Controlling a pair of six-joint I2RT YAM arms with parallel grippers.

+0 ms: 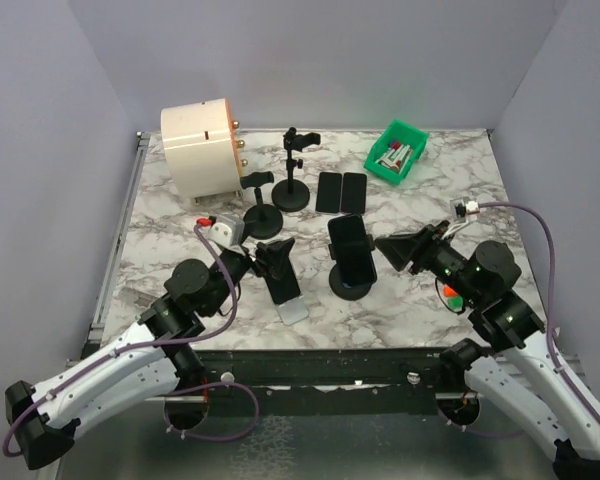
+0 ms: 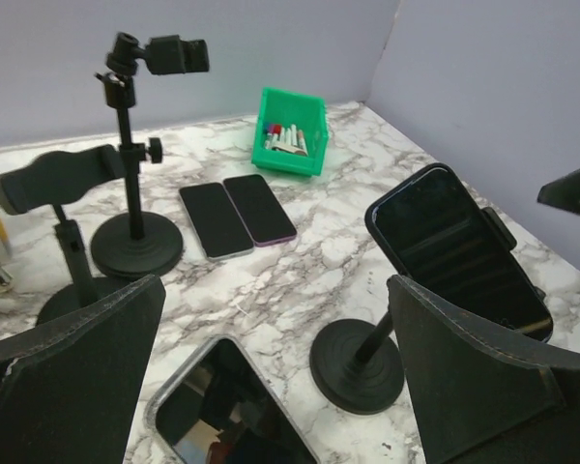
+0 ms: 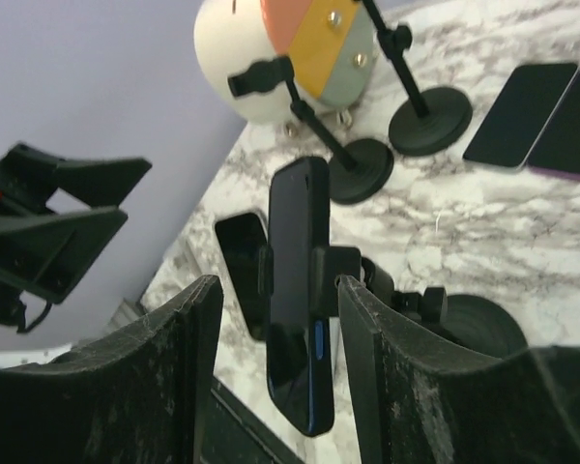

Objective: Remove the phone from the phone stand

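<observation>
A black phone (image 1: 352, 245) rests tilted in the holder of a round-based stand (image 2: 353, 365), at centre right of the table. In the right wrist view its side (image 3: 300, 290) faces my right gripper (image 1: 404, 250), whose fingers are apart with nothing seen gripped; the gripper is just right of the phone. My left gripper (image 1: 272, 255) stands open over another phone (image 2: 222, 396) lying on the table, left of the stand, with nothing between its fingers.
Two empty stands (image 1: 291, 195) stand at back centre, beside a cream cylinder (image 1: 195, 150). Two phones (image 1: 341, 193) lie flat behind the occupied stand. A green bin (image 1: 410, 140) sits back right. The right part of the table is mostly clear.
</observation>
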